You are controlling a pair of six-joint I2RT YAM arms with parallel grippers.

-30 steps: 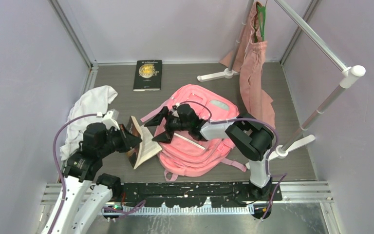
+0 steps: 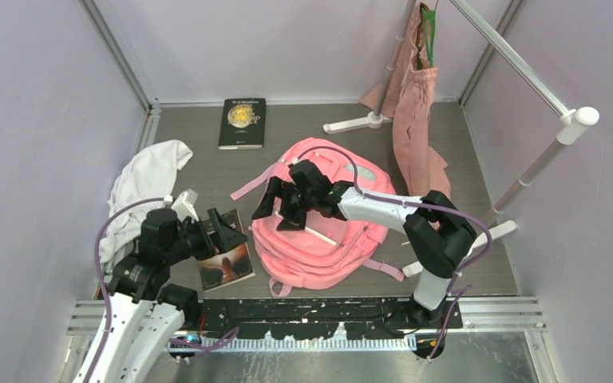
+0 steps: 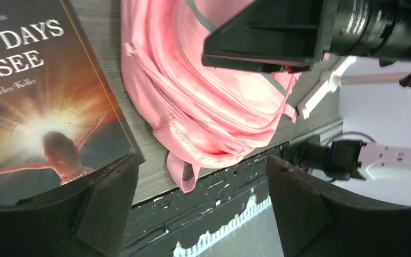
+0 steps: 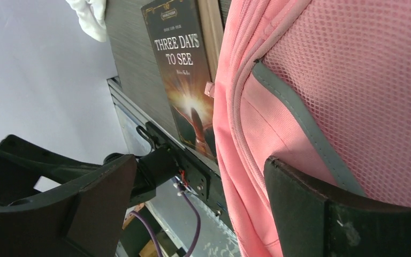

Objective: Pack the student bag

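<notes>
The pink backpack (image 2: 319, 255) lies in the middle of the floor. My right gripper (image 2: 275, 211) is open over its left part; the right wrist view shows bag fabric, with the book and my left gripper beyond. The book "Three Days to See" (image 2: 227, 270) lies closed, flat at the bag's left, also in the left wrist view (image 3: 37, 107). My left gripper (image 2: 223, 235) is open above that book, nothing between its fingers.
A dark book (image 2: 242, 124) lies at the back. A white cloth (image 2: 144, 175) is at the left. A white rack (image 2: 527, 175) with hanging pink clothing (image 2: 419, 144) stands at the right.
The book was lifted half open at my left gripper; it now lies closed and flat. My left gripper has opened and moved slightly right; my right has shifted slightly right.
</notes>
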